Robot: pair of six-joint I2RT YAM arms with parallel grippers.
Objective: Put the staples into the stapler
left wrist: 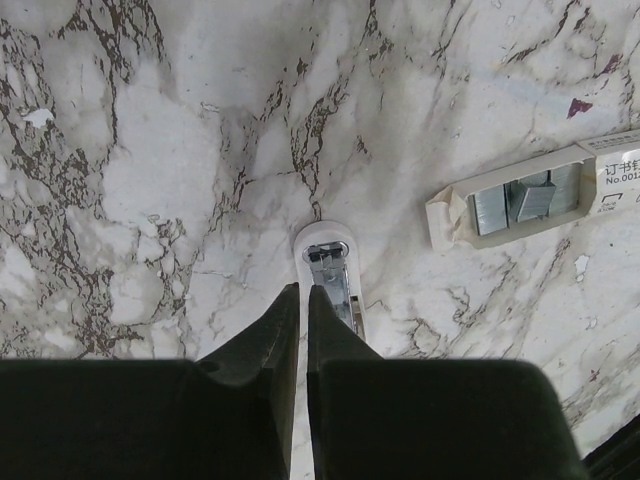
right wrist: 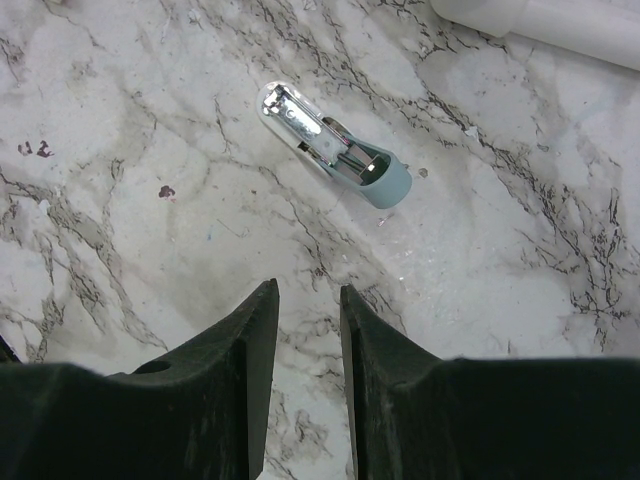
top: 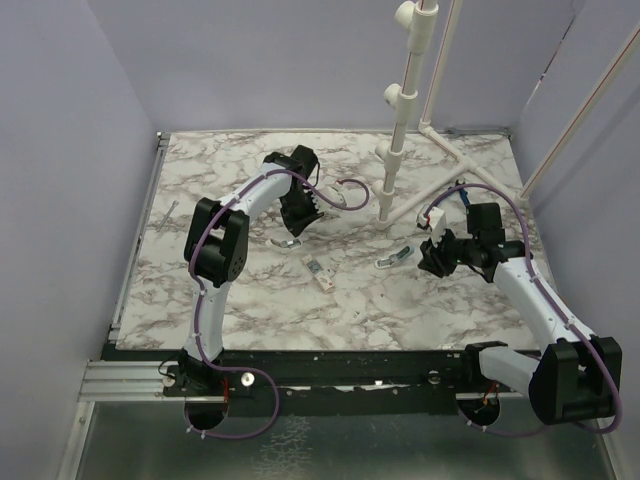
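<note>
A white stapler part with a metal channel lies under my left gripper, whose fingertips are nearly touching, with only a narrow gap; nothing shows held. Right of it in the left wrist view is an open staple box holding grey staple strips. A pale teal stapler, lying open, is beyond my right gripper, which is part open with bare table between its fingers.
A white pipe frame stands over the back right of the marble table, with a pipe near the stapler. The front of the table is clear.
</note>
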